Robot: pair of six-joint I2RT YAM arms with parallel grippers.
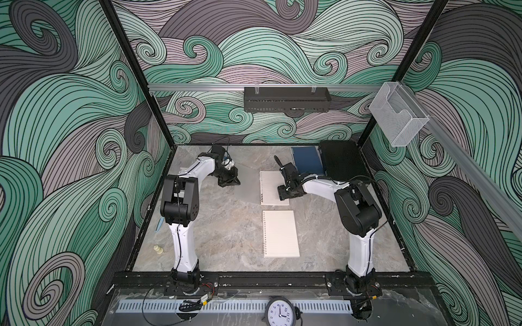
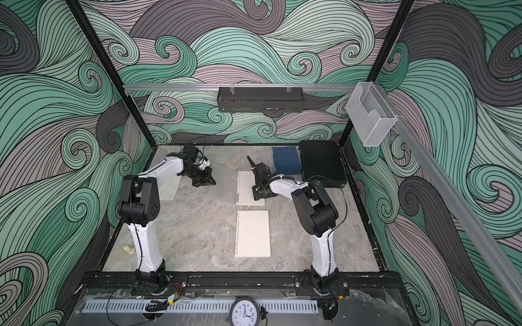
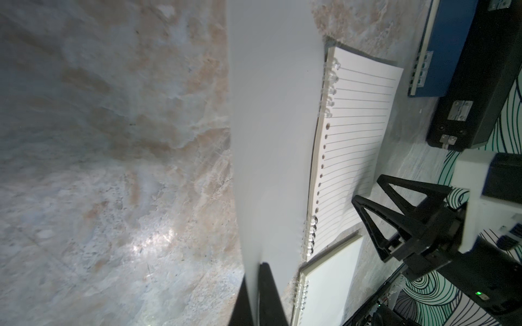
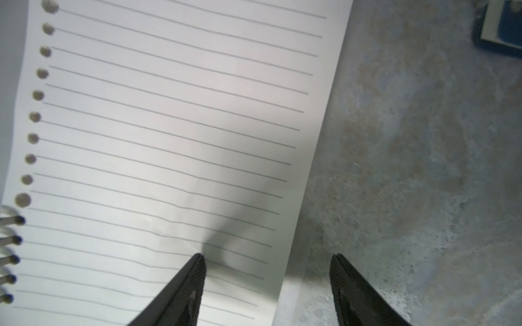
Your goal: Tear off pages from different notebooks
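The spiral notebook (image 1: 270, 184) lies open with a lined page on top, and its translucent cover (image 3: 274, 135) is folded out to the left. In the right wrist view, the lined page (image 4: 163, 135) shows bare holes along much of its left edge, with rings through only the lowest ones. My right gripper is open over the page's lower right edge, one finger above paper, the other above bare table. My left gripper is shut at the cover's left edge; I cannot tell whether the edge is pinched. A second notebook (image 1: 281, 233) lies closed in front.
Behind the right arm are a blue notebook (image 1: 307, 160) and a black case (image 1: 342, 158). A loose pale sheet (image 2: 169, 187) lies under the left arm. The left front of the table is mostly clear, with a small yellowish object (image 1: 157, 249) near the edge.
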